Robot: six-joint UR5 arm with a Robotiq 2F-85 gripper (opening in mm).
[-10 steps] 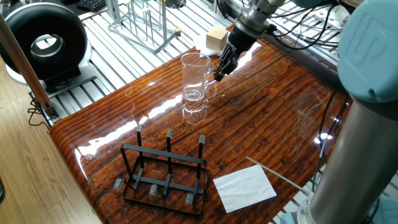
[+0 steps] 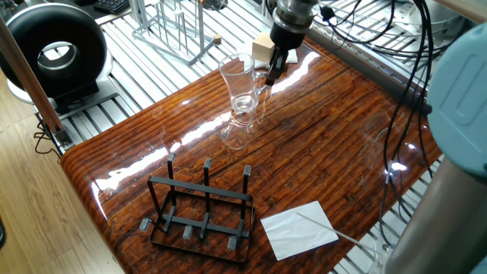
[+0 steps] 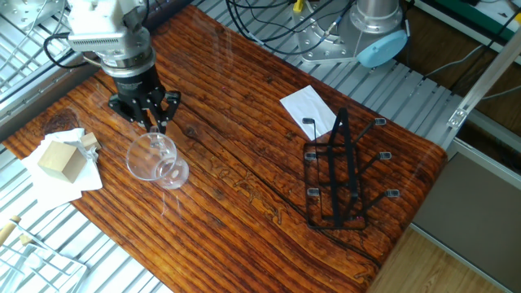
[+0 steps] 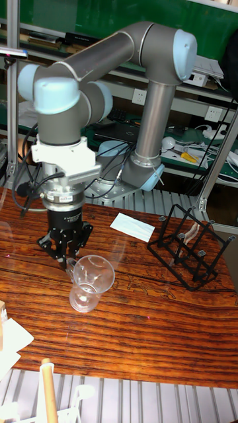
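Observation:
A clear glass mug (image 2: 239,80) hangs tilted just above the wooden table, its faint reflection on the varnish below and apart from its base. My gripper (image 2: 271,81) is at the handle side, its black fingers pinched together on the handle. From the opposite side, in exterior view 2, the gripper (image 3: 156,125) meets the mug (image 3: 155,159) at its handle, with the wide rim facing up toward the camera. Exterior view 3 has the gripper (image 4: 69,262) upright and the mug (image 4: 90,278) in front of it; the exact grip on the clear handle is hard to make out.
A black wire rack (image 2: 202,217) with upright prongs stands near the table's front edge. Beside it lies a white sheet (image 2: 299,230). A wooden block (image 3: 63,161) rests on white paper at the table's other end. Between mug and rack the tabletop is clear.
The mug has risen off the table and tipped, its base swinging toward the gripper's side. The wrist has turned from slanted to more upright, staying at the handle.

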